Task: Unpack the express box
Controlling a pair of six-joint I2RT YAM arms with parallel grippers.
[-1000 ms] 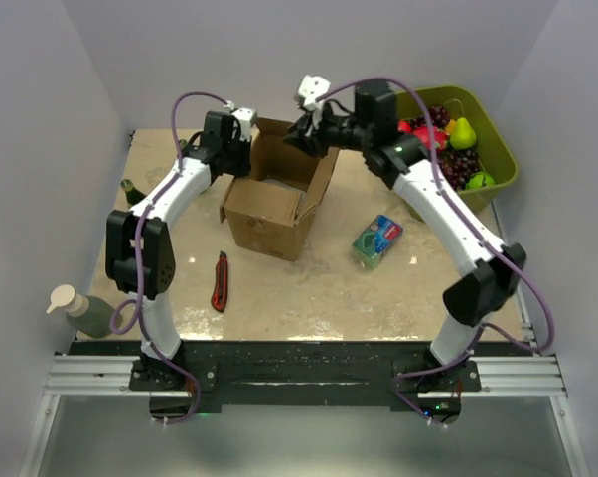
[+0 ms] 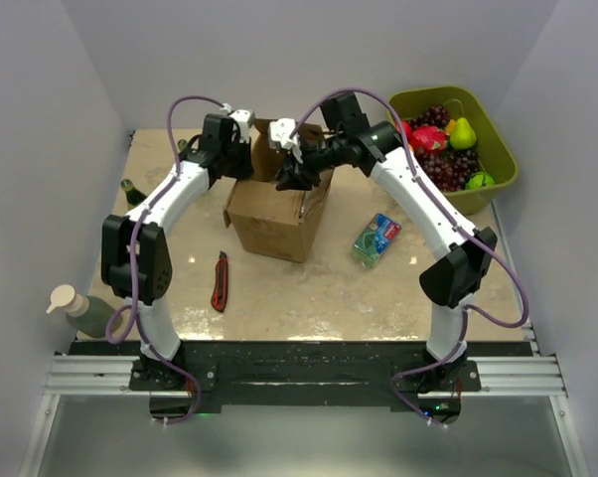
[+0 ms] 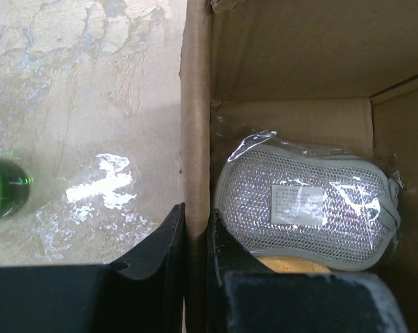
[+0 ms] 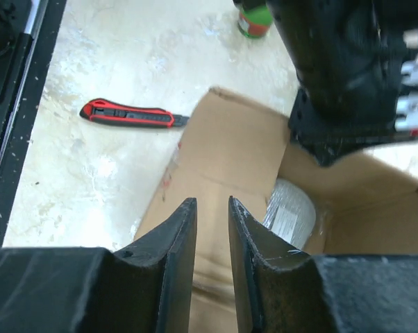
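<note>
The open cardboard box [image 2: 274,234] stands mid-table, one flap [image 4: 230,132] over part of its opening. My left gripper [image 2: 239,169] is shut on the box's upper edge [image 3: 195,139], which runs between its fingers. Inside lie a grey mesh pouch [image 3: 306,201] in clear plastic and something yellow [image 3: 292,264] partly hidden below it. My right gripper [image 2: 297,181] is over the box opening, its fingertips a little apart above the flap, with nothing seen between them.
A red box cutter [image 2: 221,281] lies left of the box, a blue-green packet [image 2: 376,238] to its right. A fruit bin [image 2: 493,174] is at the back right, green bottles [image 2: 130,194] at the left, a pump bottle [image 2: 85,313] front left.
My right arm came toward the front over the box and dipped toward the flap. The left arm holds almost still.
</note>
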